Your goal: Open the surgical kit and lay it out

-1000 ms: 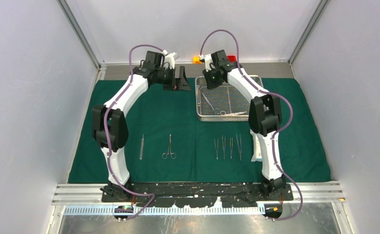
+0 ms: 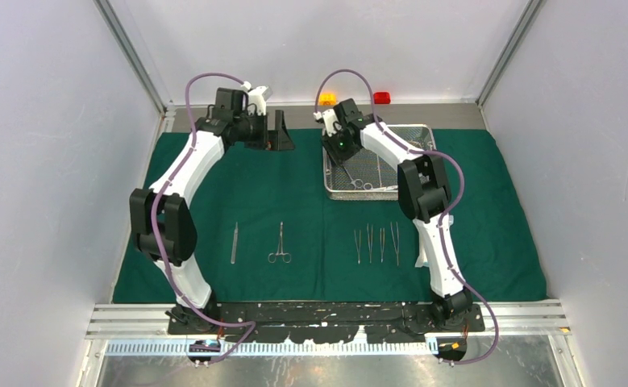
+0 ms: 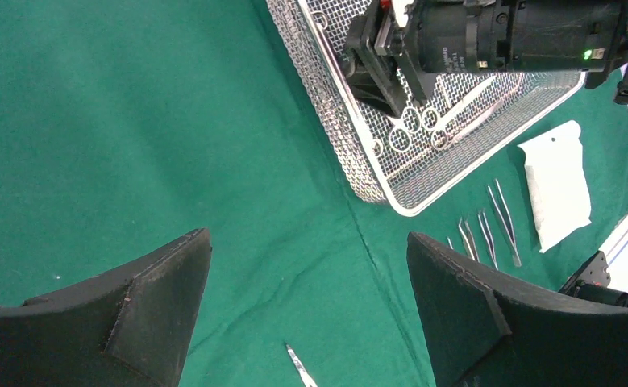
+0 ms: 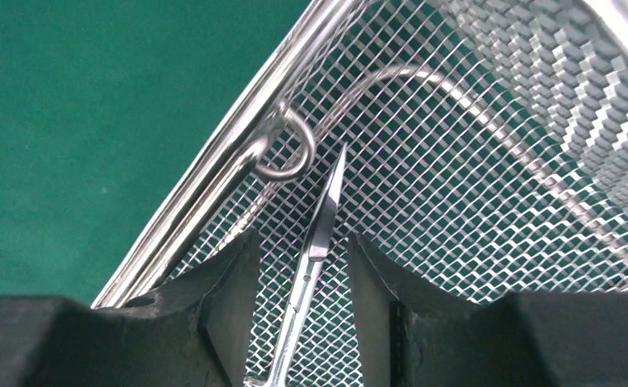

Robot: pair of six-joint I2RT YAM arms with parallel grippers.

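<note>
The mesh tray (image 2: 351,196) holds scissor-like instruments. In the right wrist view my open right gripper is low inside it, fingertips either side of a slim pointed instrument (image 4: 294,306) by the left wall; whether they touch it is unclear. My left gripper (image 2: 280,133) hangs open over the cloth left of the tray; the left wrist view (image 3: 309,242) shows nothing between its fingers. Laid out on the green cloth are a slim instrument (image 2: 234,242), a clamp or scissors (image 2: 280,250) and several tweezers (image 2: 370,242).
A white packet (image 3: 554,181) lies beside the tweezers, in front of the tray. Yellow (image 2: 327,99) and red (image 2: 381,97) containers stand behind the tray. The cloth's left-middle is clear, and walls enclose the workspace.
My right gripper has moved left and toward the front, down over the instrument in the tray. My left arm has drawn leftward.
</note>
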